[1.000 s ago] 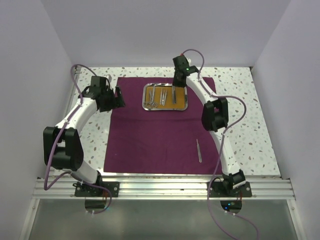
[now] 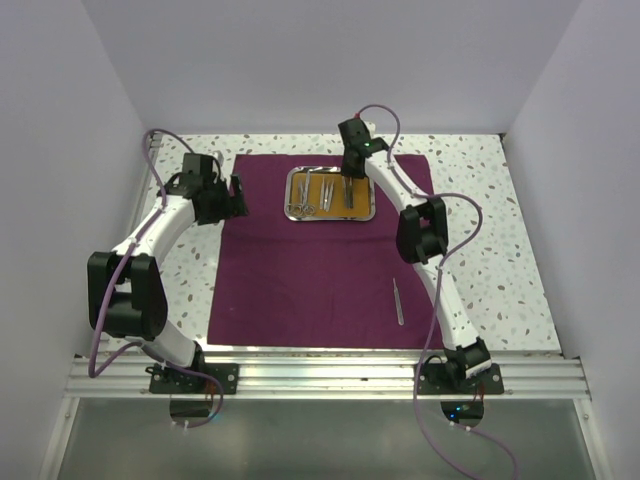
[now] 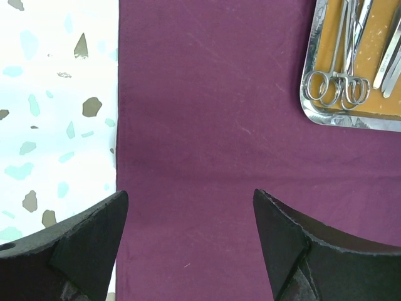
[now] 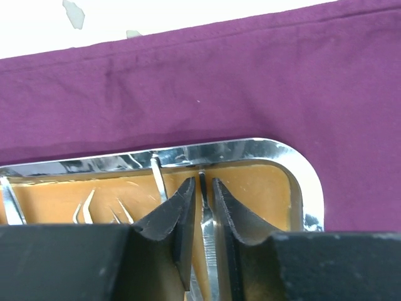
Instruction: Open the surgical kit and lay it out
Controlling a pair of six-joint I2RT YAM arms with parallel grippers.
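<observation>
A metal tray with an orange base lies at the back of the purple cloth, holding several instruments. My right gripper is low over the tray's right end, its fingers parted narrowly. A slim dark-tipped handle, probably a scalpel, runs between the fingers with slight gaps beside it. Close to its left lies another thin handle. Scissor-like tools and tweezers fill the tray's left and middle. One scalpel rests alone at the cloth's front right. Over the cloth's left edge, my left gripper is wide open and empty.
The purple cloth is bare across its middle and front left. Speckled table surface borders it on both sides and behind. The tray's raised rim passes just behind my right fingertips.
My right gripper has shifted slightly left and toward the front over the tray's right end. The left arm, the tray and the lone scalpel have stayed put.
</observation>
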